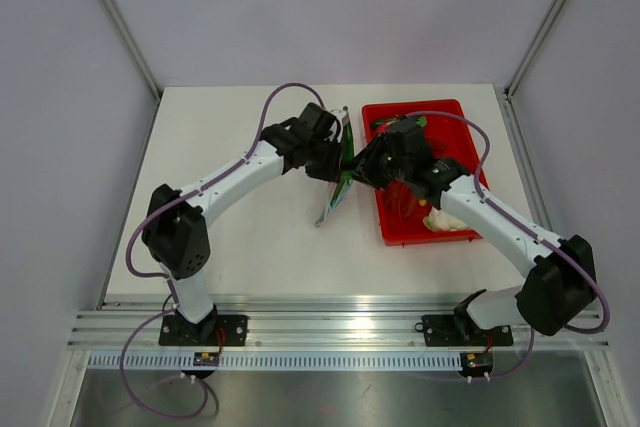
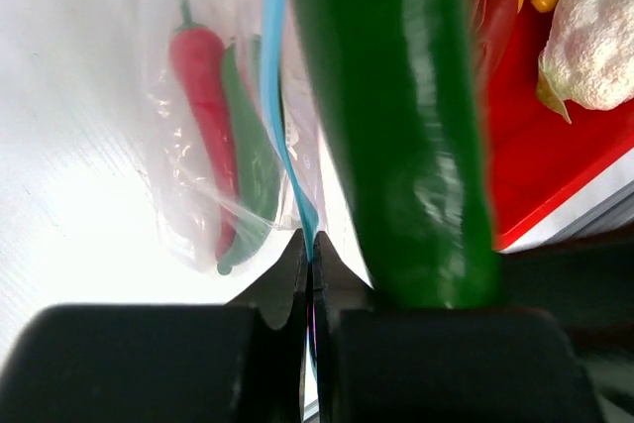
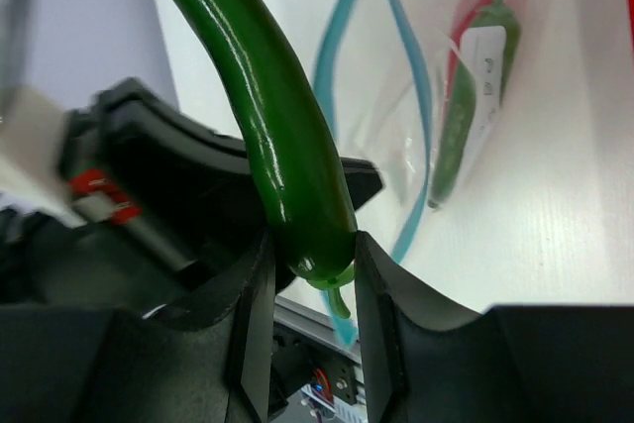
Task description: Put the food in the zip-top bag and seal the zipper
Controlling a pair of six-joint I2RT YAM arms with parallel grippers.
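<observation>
The clear zip bag with its blue zip strip point(image 2: 271, 76) holds a red chili pepper point(image 2: 205, 91) and a green pepper point(image 2: 256, 170), both visible through the plastic. My left gripper is shut on the bag's edge, the blue strip running between its fingertips. A long, glossy green vegetable point(image 3: 272, 116) is gripped near its stem end by my right gripper. From above, this vegetable point(image 1: 347, 139) stands over the bag, close beside the left gripper. In the right wrist view, the bag's blue-edged mouth point(image 3: 420, 86) gapes apart. Whether the vegetable's far end is inside is unclear.
A red tray point(image 1: 425, 239) on the right holds several vegetables, among them a white cauliflower point(image 2: 597, 42). The two grippers are very close together over the bag. The white table point(image 1: 230, 257) is clear on the left and in front.
</observation>
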